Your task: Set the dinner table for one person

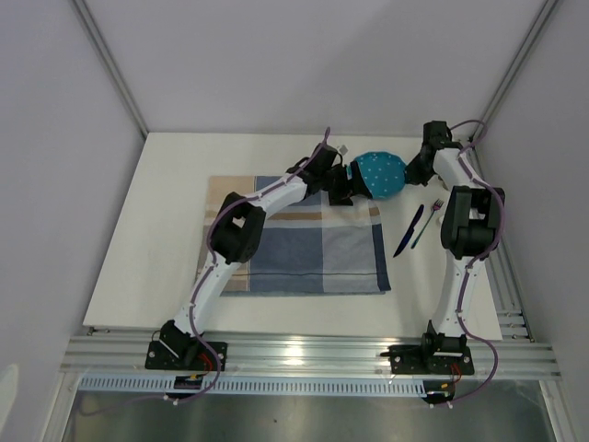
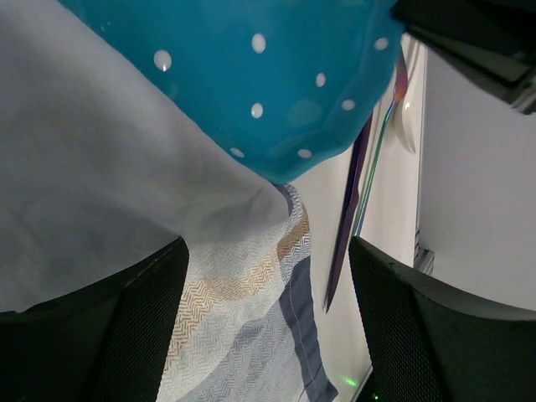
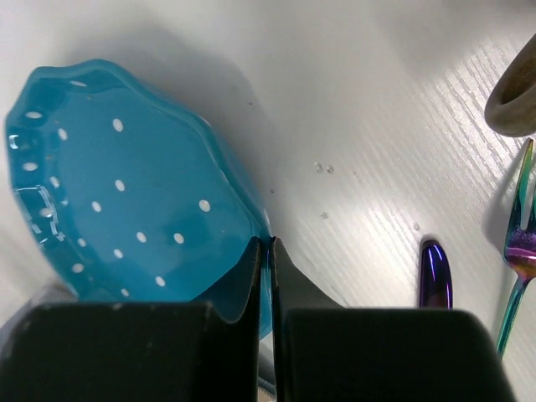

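Observation:
A blue polka-dot plate [image 1: 380, 173] [image 2: 251, 75] [image 3: 126, 193] is tilted at the top right corner of the striped placemat [image 1: 304, 258]. My right gripper [image 1: 410, 177] is shut on the plate's rim. My left gripper [image 1: 346, 184] stands open at the plate's left side, over the placemat, nothing between its fingers in its wrist view. A dark knife [image 1: 408, 230] [image 3: 435, 276] and a rainbow fork [image 1: 426, 224] [image 3: 519, 251] lie right of the placemat.
A spoon [image 2: 407, 126] lies beyond the fork. A brownish rounded object [image 3: 511, 100], partly cut off, stands near the fork. The table is clear at left and along the front.

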